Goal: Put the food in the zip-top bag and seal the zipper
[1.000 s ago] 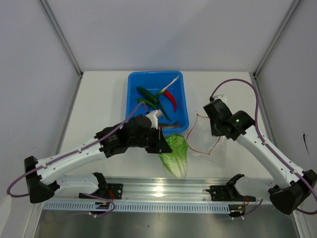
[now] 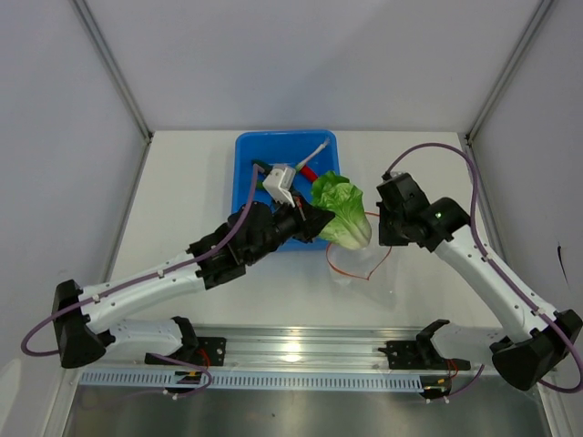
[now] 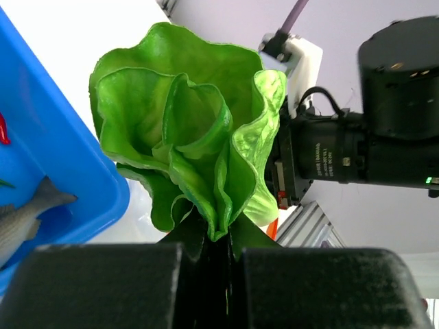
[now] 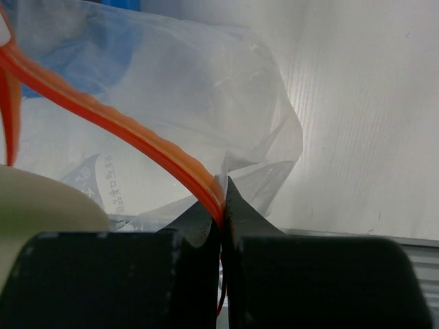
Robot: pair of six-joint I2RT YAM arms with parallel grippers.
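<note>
A green lettuce (image 2: 344, 211) (image 3: 185, 130) hangs from my left gripper (image 2: 314, 223), which is shut on it, over the mouth of the clear zip bag (image 2: 360, 278) (image 4: 158, 82). My right gripper (image 2: 392, 237) is shut on the bag's orange-edged opening (image 4: 130, 130). In the right wrist view the lettuce's pale base (image 4: 44, 212) shows at the lower left, close to the zipper.
A blue tray (image 2: 273, 146) (image 3: 89, 178) behind holds a red pepper (image 2: 308, 172), a fish (image 3: 24, 223) and other food. The table is clear on the left and at the far right.
My left gripper has moved up and to the right with the lettuce, which is now over the bag's opening. The right gripper has shifted slightly, and the bag's mouth has moved a little left.
</note>
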